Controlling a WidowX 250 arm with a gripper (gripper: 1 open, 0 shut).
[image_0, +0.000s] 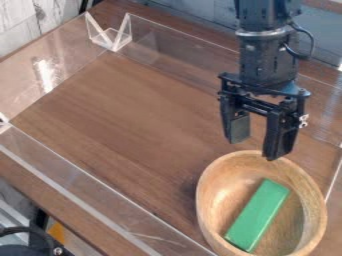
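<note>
My gripper (257, 134), black with a cable along its right side, hangs at the right of the camera view, above the back edge of a wooden bowl. It is open, with nothing visible between its fingers. The wooden bowl (211, 196) sits at the lower right and holds a green rectangular block (258, 214), lying flat inside it.
The wooden table top (114, 120) is clear across its middle and left. Clear plastic walls run along its edges, with a clear plastic bracket (110, 32) at the back left. Dark cables and hardware sit off the table at the lower left.
</note>
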